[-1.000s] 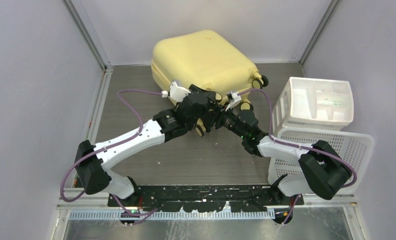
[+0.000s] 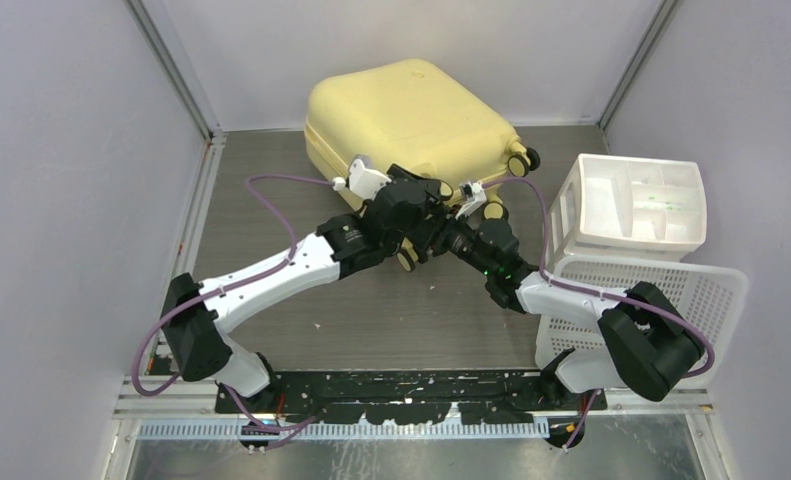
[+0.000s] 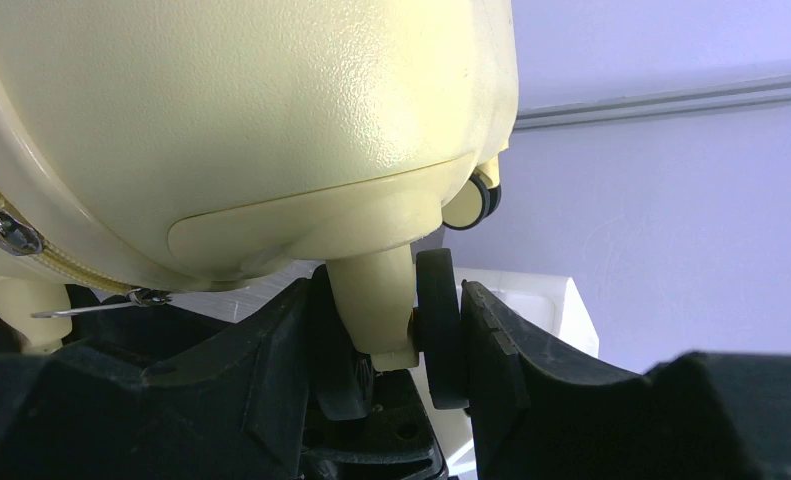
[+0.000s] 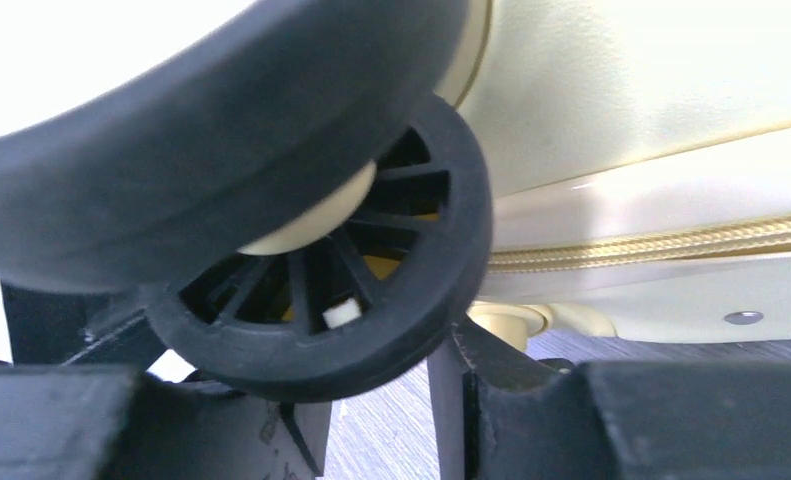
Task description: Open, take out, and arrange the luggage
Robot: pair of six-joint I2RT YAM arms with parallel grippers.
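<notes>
A cream-yellow suitcase [image 2: 406, 115] lies on its side at the back of the top view, black wheels toward the lower right. My left gripper is shut on a cream wheel post [image 3: 369, 290] under the suitcase's edge, beside its zipper. My right gripper is at the suitcase's lower edge, just below a black wheel [image 4: 321, 330], its fingers apart with a gap between them; another wheel fills the upper left of that wrist view, and the zipper runs to the right.
At the right stand a white compartmented box [image 2: 621, 200] and a white perforated basket [image 2: 711, 300]. The grey floor left of the suitcase and in front of it is clear. Walls close in the back and sides.
My left arm has shifted slightly to the right, and the suitcase's wheels have moved slightly with it. The right arm has barely moved.
</notes>
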